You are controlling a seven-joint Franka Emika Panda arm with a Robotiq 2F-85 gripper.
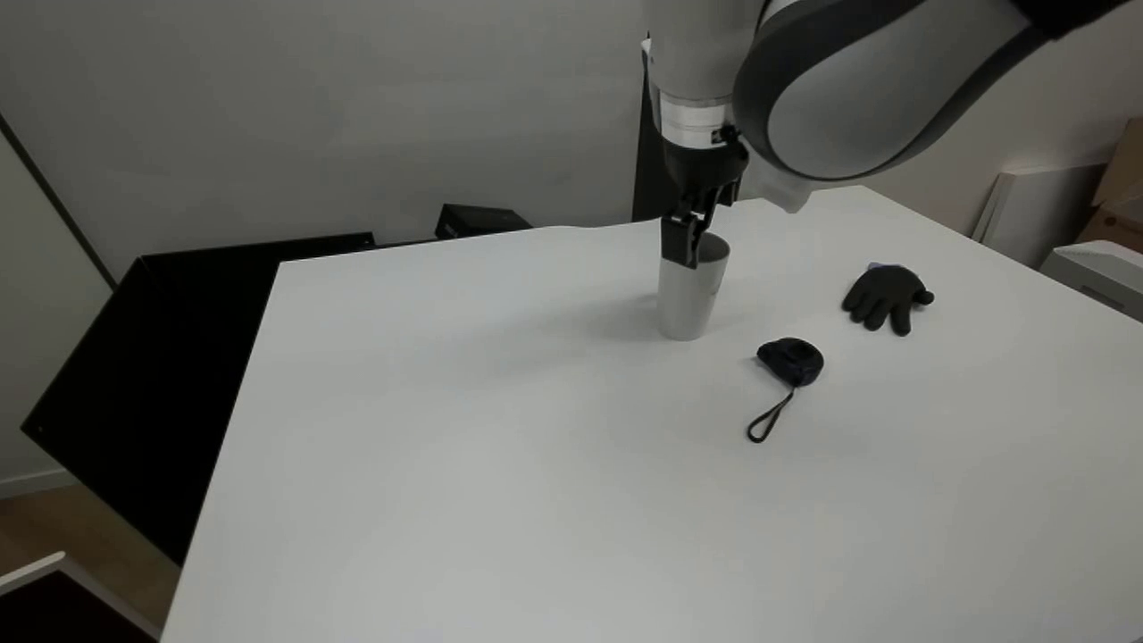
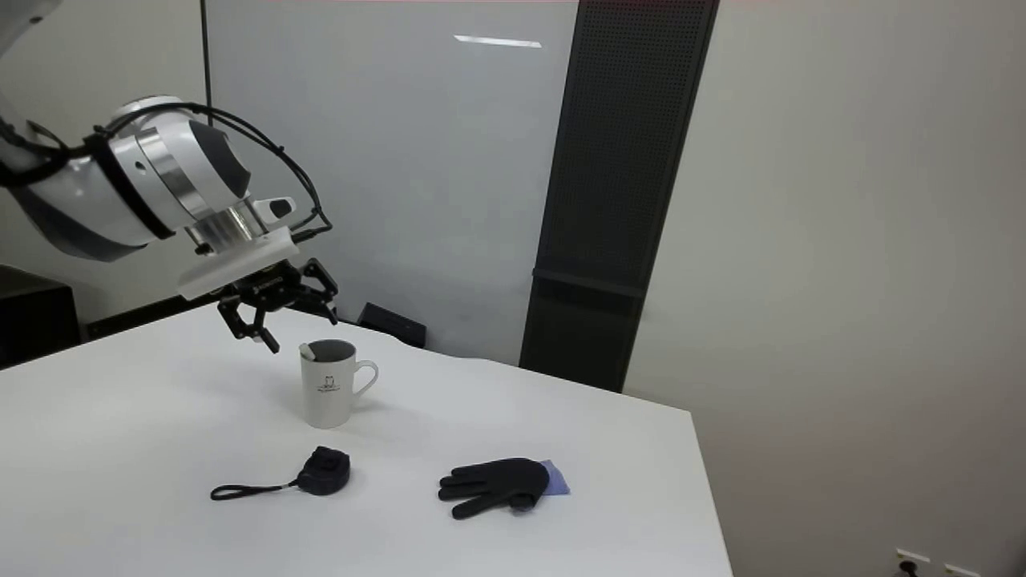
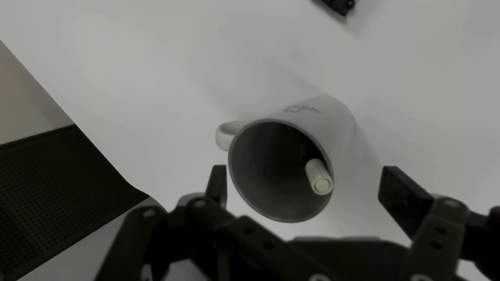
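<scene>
A white mug (image 2: 327, 394) stands upright on the white table, its handle (image 2: 366, 378) toward the right in exterior view 2. Inside it leans a marker with a pale cap (image 3: 319, 177), the tip resting near the rim in the wrist view. My gripper (image 2: 304, 332) hangs just above the mug, open, with wide-spread fingers and nothing held. From the wrist, the mug's mouth (image 3: 267, 173) lies between the two fingertips. In exterior view 1 the gripper (image 1: 682, 242) covers part of the mug's rim, and the marker is hidden there.
A black tape measure (image 1: 793, 361) with a wrist loop lies in front of the mug. Farther right is a black glove (image 1: 887, 296) with a bluish cuff. Much of the table's left and front (image 1: 461, 461) is bare.
</scene>
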